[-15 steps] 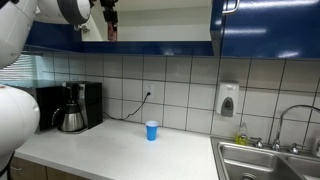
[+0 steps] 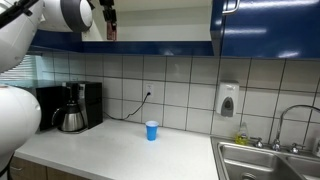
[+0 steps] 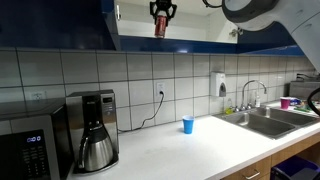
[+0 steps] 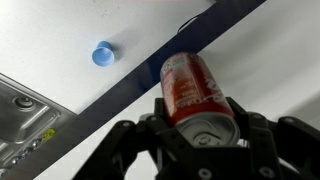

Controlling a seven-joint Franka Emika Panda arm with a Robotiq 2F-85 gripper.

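A red and silver soda can [image 4: 195,95] fills the middle of the wrist view, with my gripper shut on it. In exterior view 2 the can [image 3: 160,25] hangs high up, in front of the open upper cabinet, and my gripper [image 3: 162,10] grasps it from above. Near the top edge of exterior view 1, the can [image 2: 111,30] shows as a small reddish shape beneath the gripper [image 2: 109,13]. Whether it touches the cabinet's shelf cannot be told.
Below, a blue cup [image 2: 151,130] stands on the white counter [image 2: 110,147]. A coffee maker [image 3: 95,130] and microwave [image 3: 28,145] occupy one end; the sink [image 2: 255,160] lies at the other. The cabinet's blue lower edge [image 2: 150,47] runs along the wall.
Over the last second the gripper and can have shifted at most very slightly in exterior view 1. Everything on the counter is unchanged.
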